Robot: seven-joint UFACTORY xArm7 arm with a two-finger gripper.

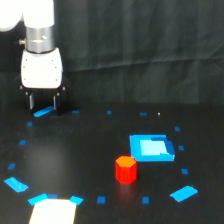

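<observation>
At the upper left my gripper (pixel 42 103) hangs open, its two fingers apart and nothing seen between them. A red block (pixel 126 174) with a hexagonal, orange-tinted top stands upright on the black table, right of the middle and well away from the gripper. Just behind it and to its right lies a blue square (pixel 136 143) with a pale, glaring patch in its middle. Whether this square is flat or has raised sides, I cannot tell.
A pale cream square (pixel 53 212) lies at the front left edge, cut off by the frame. Small blue marks and larger blue strips, such as one strip (pixel 184 193) at the right, dot the black table. The table's middle left is clear. Dark curtain hangs behind.
</observation>
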